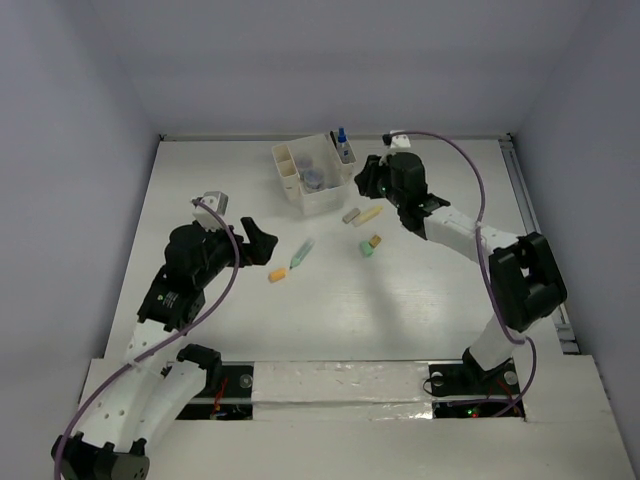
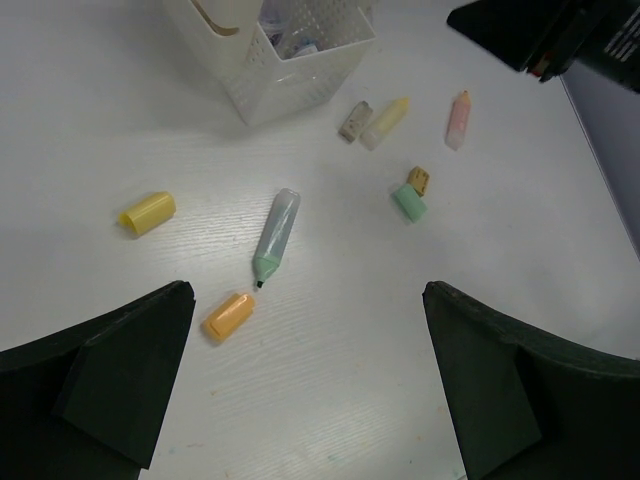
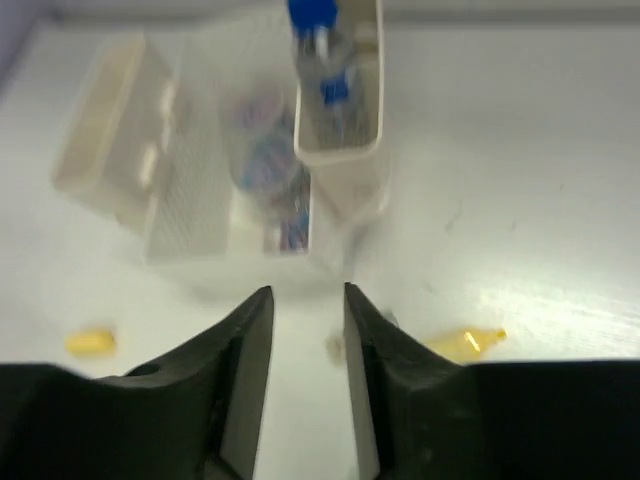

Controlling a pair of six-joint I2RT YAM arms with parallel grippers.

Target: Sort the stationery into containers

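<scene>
Loose stationery lies on the white table: a green-tipped clear marker, an orange piece, a yellow piece, a yellow pen-like piece, a grey-brown piece, a pink pencil-shaped piece, a green piece and a small brown one. The white container stands at the back, with a blue-capped item upright in its right side compartment. My left gripper is open, empty, above the table left of the marker. My right gripper is partly open beside the container, nothing visible between its fingers.
Inside the container's main part lie clear, bluish items. A smaller compartment is on its left side. The front middle of the table is clear. The right wrist view is blurred.
</scene>
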